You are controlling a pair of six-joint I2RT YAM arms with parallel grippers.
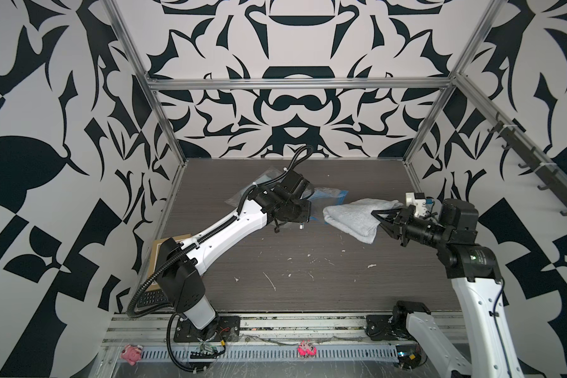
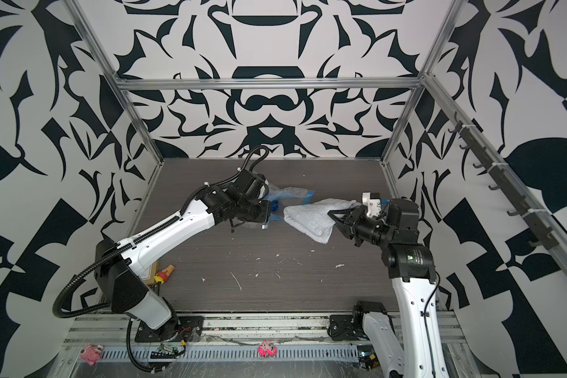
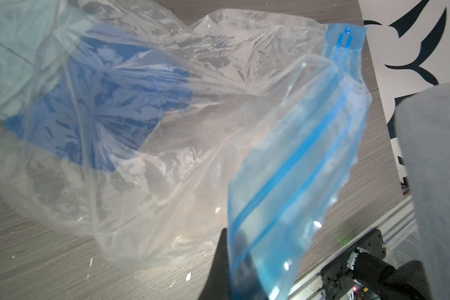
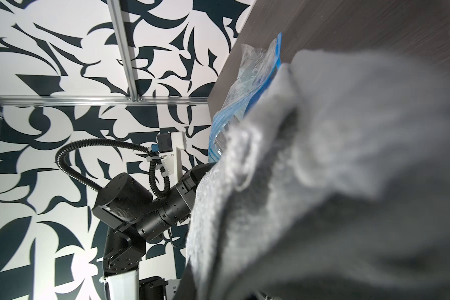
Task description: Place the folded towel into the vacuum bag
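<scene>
The grey folded towel hangs from my right gripper, which is shut on its right end. In the right wrist view the towel hides the fingertips. My left gripper is shut on the film at the near edge of the clear vacuum bag, by the blue-striped mouth. That mouth is lifted and spreads from my left fingers toward the far corner. The towel's left end is close to the bag's mouth, outside it in the left wrist view; contact cannot be told.
A pale green piece and a blue panel show at the bag's closed end. A wooden frame stands at the left edge. White scraps lie on the otherwise clear front table.
</scene>
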